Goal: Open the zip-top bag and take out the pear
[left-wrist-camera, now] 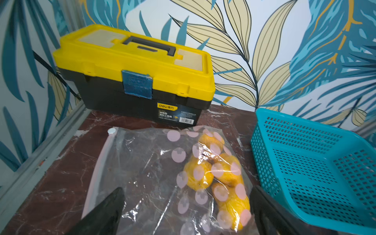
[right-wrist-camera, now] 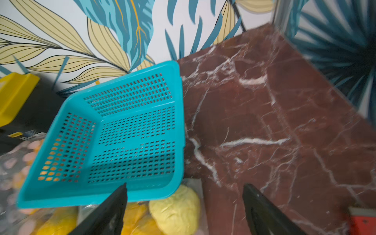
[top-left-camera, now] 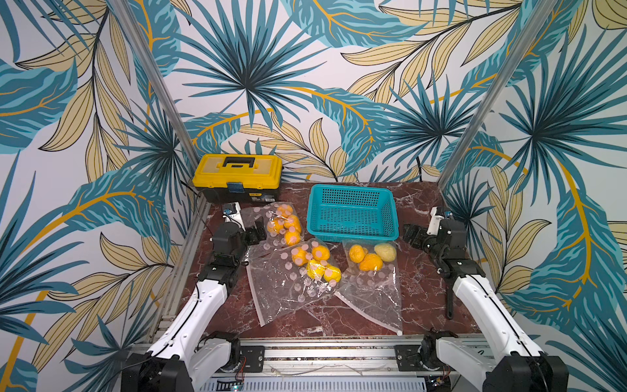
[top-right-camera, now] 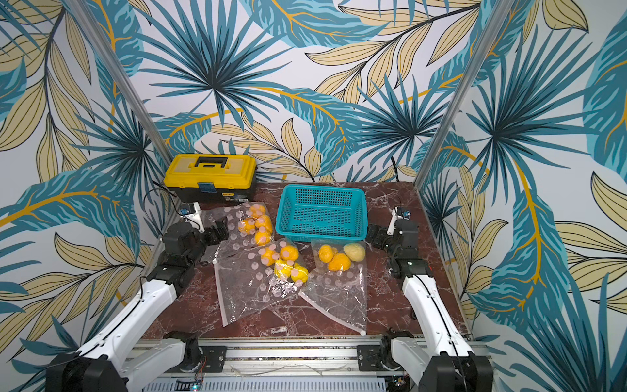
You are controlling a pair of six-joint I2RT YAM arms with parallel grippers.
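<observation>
Three clear zip bags of fruit lie on the marble table. The right bag [top-left-camera: 369, 294] holds oranges and a pale round pear [top-left-camera: 384, 252], seen beside the basket as a yellowish fruit [right-wrist-camera: 174, 209] in the right wrist view. The middle bag [top-left-camera: 281, 294] holds yellow and orange fruit; the back-left bag [left-wrist-camera: 148, 168] holds orange fruit. My left gripper [top-left-camera: 254, 232] hangs open over the back-left bag, nothing between its fingers. My right gripper [top-left-camera: 411, 235] is open beside the basket and right bag, also empty.
A turquoise basket [top-left-camera: 352, 232] stands empty at the back centre. A yellow toolbox [top-left-camera: 236, 170] sits at the back left. Bare table [right-wrist-camera: 274, 137] is clear on the right; a red object [right-wrist-camera: 362, 219] shows at its edge.
</observation>
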